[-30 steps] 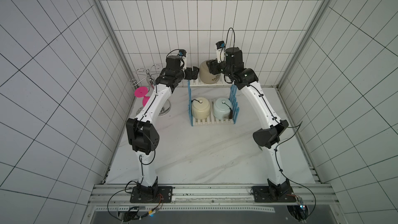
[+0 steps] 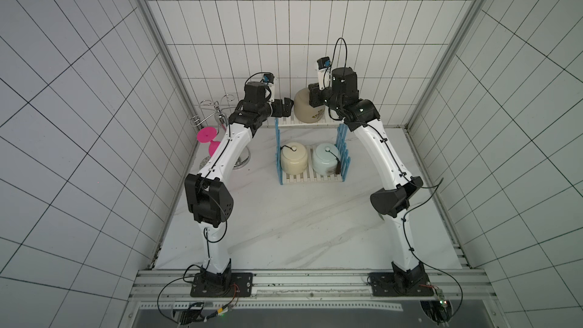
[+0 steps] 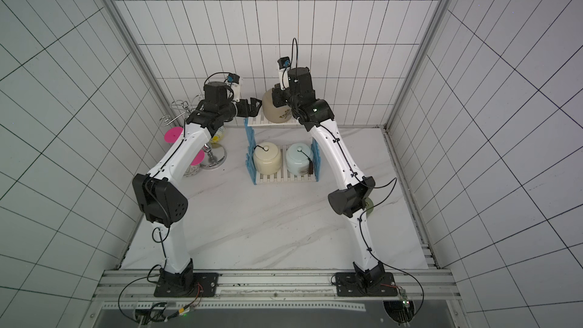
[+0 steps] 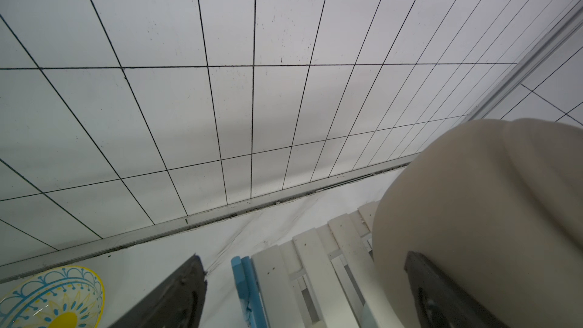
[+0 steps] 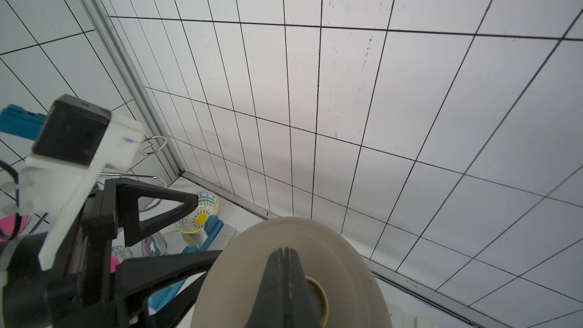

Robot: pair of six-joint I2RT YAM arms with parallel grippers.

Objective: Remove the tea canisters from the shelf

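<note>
The beige tea canister (image 2: 308, 111) stands on the upper shelf (image 4: 315, 276), between my two grippers. Above its lid, my right gripper has its fingers closed together with nothing between them. Part of the ring knob (image 5: 325, 303) shows just to the right of those fingers, outside them; the rest is hidden behind them. My left gripper is open at the canister's left side, one finger (image 4: 440, 297) in front of its wall in the left wrist view. On the lower tier sit a cream canister (image 2: 294, 159) and a pale blue canister (image 2: 326, 159).
Blue side frames (image 3: 250, 155) bound the shelf. To the left stands a metal rack (image 2: 218, 112) with pink items (image 2: 207, 134) and a patterned bowl (image 5: 199, 211). Open marble counter (image 2: 291, 224) lies in front of the shelf.
Both grippers and the beige canister have shifted slightly right. My right gripper closed its fingers at the ring knob on the canister's lid but did not catch it.
</note>
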